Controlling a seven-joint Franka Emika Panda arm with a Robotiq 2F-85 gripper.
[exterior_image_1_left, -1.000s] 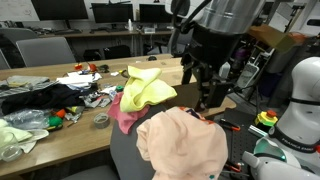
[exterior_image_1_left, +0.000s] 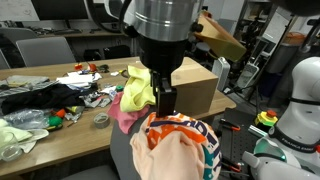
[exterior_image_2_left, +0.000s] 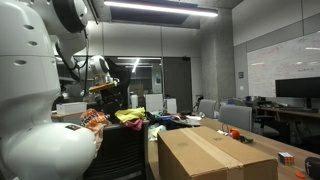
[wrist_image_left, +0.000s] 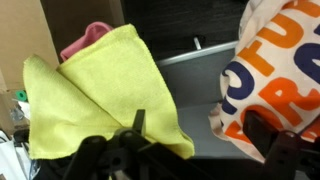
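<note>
In the wrist view my gripper is open, its two dark fingers well apart, with nothing visible between them. A yellow cloth (wrist_image_left: 95, 95) lies on its left side, with a bit of pink cloth (wrist_image_left: 85, 38) showing under it. To the right is a white cloth with orange and blue letters (wrist_image_left: 285, 70), close to the right finger. A dark surface separates the two piles. Exterior view 1 has the gripper (exterior_image_1_left: 130, 88) high in the foreground, overlapping the yellow cloth (exterior_image_1_left: 137, 92); the lettered cloth (exterior_image_1_left: 175, 150) hangs just below it.
A wooden table (exterior_image_1_left: 70, 138) behind carries dark clothes (exterior_image_1_left: 45, 97), a tape roll (exterior_image_1_left: 101, 120) and other clutter. A large cardboard box (exterior_image_1_left: 200, 90) stands behind the cloths. The robot's white base (exterior_image_1_left: 300, 110) is at the right.
My gripper has moved left and nearer exterior view 1, from over the lettered cloth toward the yellow one. The lettered cloth has shifted, and more of its orange lettering shows.
</note>
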